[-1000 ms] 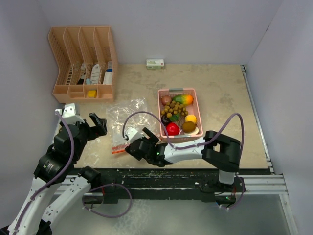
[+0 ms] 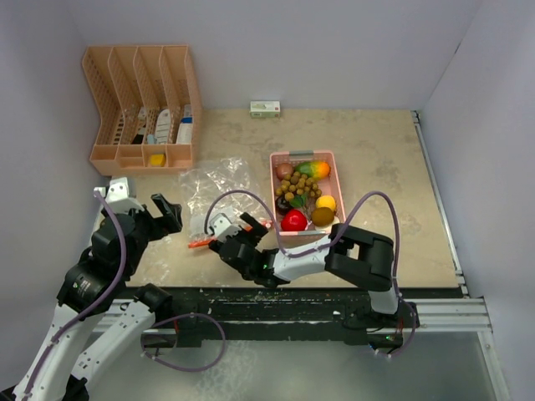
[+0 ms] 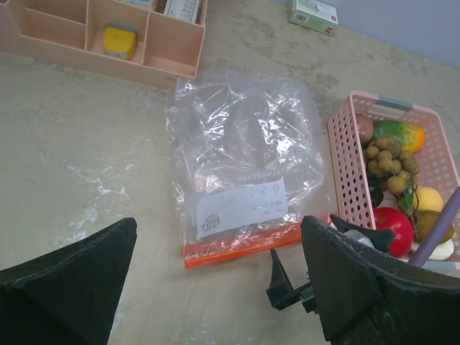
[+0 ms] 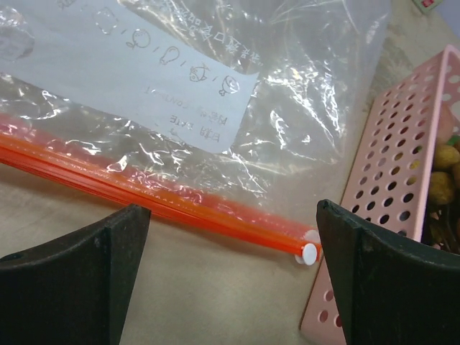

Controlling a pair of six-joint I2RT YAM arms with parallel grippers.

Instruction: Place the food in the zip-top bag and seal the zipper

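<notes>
A clear zip top bag lies flat on the table, its orange zipper strip along the near edge. A white slider sits at the strip's right end. My right gripper is open over that strip, the slider close to its right finger; whether they touch cannot be told. Empty and open, my left gripper hangs near the bag's near-left side. Food fills the pink basket: a red tomato, brown bunched fruit, a papaya and a yellow fruit, among others.
At the back left stands a pink divided rack holding several items, including a yellow block. A small green and white box is by the back wall. The right end of the table is clear.
The bag has shifted away from the front edge. Its red and orange strips, apart earlier, now appear as one band. My right gripper has moved slightly back and left; the left arm looks still.
</notes>
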